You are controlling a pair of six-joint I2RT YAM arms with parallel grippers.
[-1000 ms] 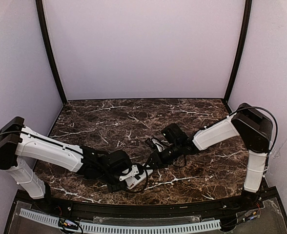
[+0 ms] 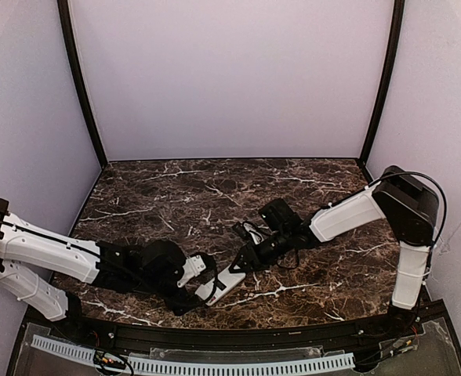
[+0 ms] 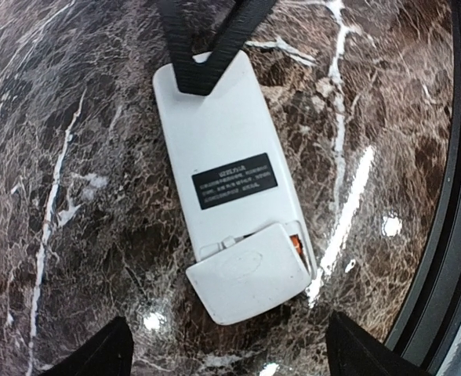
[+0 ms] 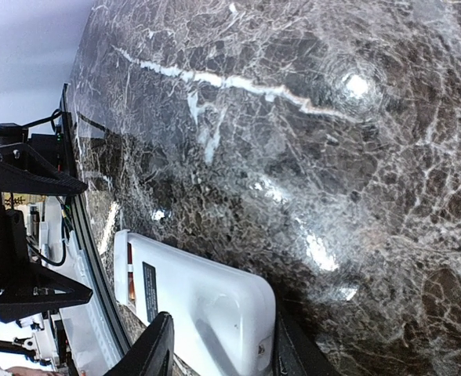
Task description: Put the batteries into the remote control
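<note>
The white remote control (image 3: 224, 141) lies back up on the marble table (image 2: 152, 188). Its battery cover (image 3: 248, 274) sits slightly askew over the compartment at the lower end, with a bit of orange (image 3: 295, 244) showing beside it. My left gripper is open just beyond that end, nothing between its fingers. My right gripper is at the remote's other end, its fingertips either side of the rounded end; whether they grip it is unclear. In the left wrist view its dark fingers reach over that end.
The table's front edge and dark rail (image 2: 238, 337) lie close below the remote. The back half of the table is clear. Both arms crowd the front middle.
My left arm has drawn back to the left, uncovering more of the remote in the top view. The right arm looks unchanged.
</note>
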